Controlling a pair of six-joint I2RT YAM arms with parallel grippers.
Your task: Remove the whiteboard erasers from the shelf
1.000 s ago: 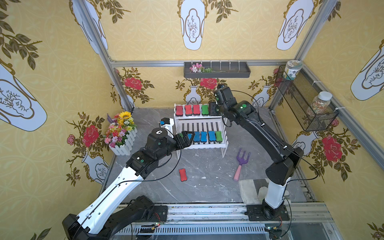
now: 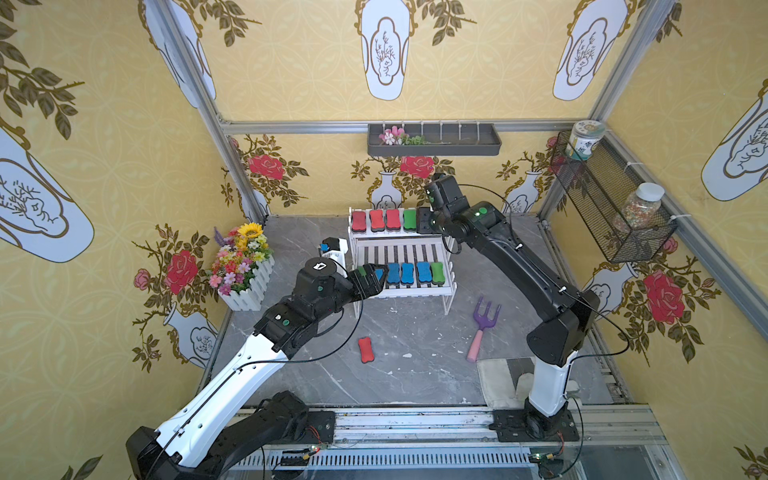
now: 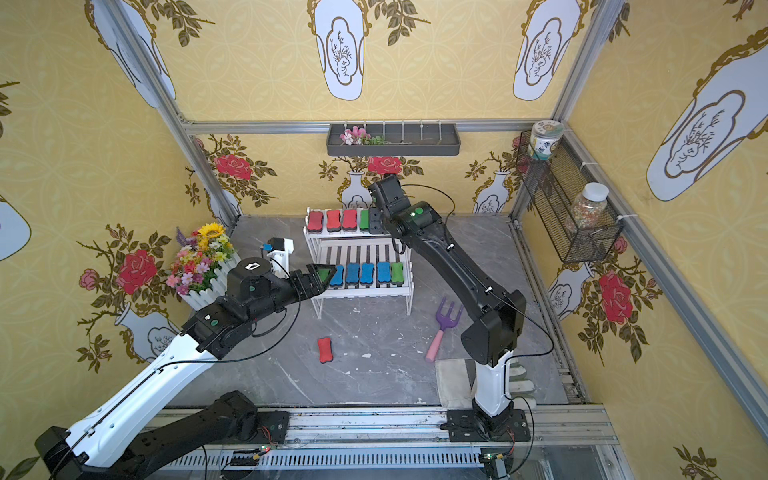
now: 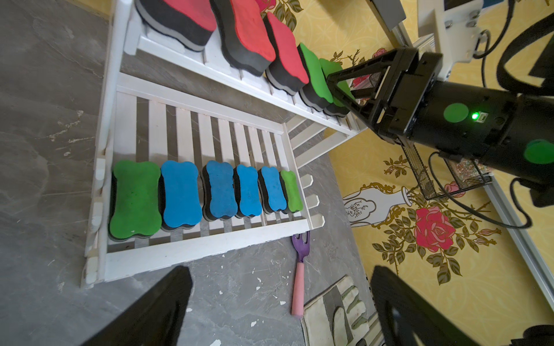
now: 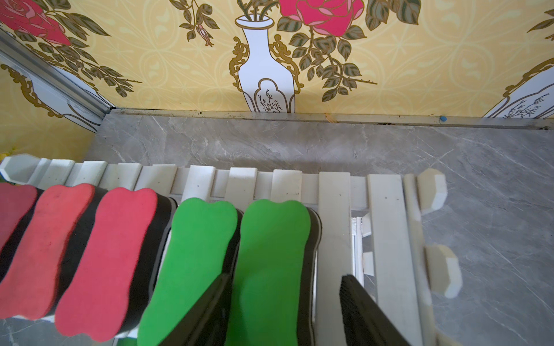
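A white two-tier shelf (image 4: 190,248) bears erasers on both tiers. On the upper tier, in the right wrist view, sit red erasers (image 5: 109,259), a green eraser (image 5: 190,253) and the rightmost green eraser (image 5: 271,253). My right gripper is part open at that rightmost one, a finger (image 5: 210,311) on its left side and the other apart on its right. The lower tier holds blue erasers (image 4: 180,193) between two green ones, seen in the left wrist view. Over the shelf's left front, my left gripper stands open and empty. A red eraser (image 2: 365,349) lies on the table.
A purple fork (image 2: 482,320) with a pink handle and a pair of gloves (image 4: 337,314) lie to the front right. Flowers in a white planter (image 2: 246,294) stand left of the shelf. A wire basket (image 2: 600,192) with jars hangs at the right.
The right arm has shifted slightly at the upper tier, its gripper a touch lower and to the left. The left arm looks almost still, and no eraser has visibly moved.
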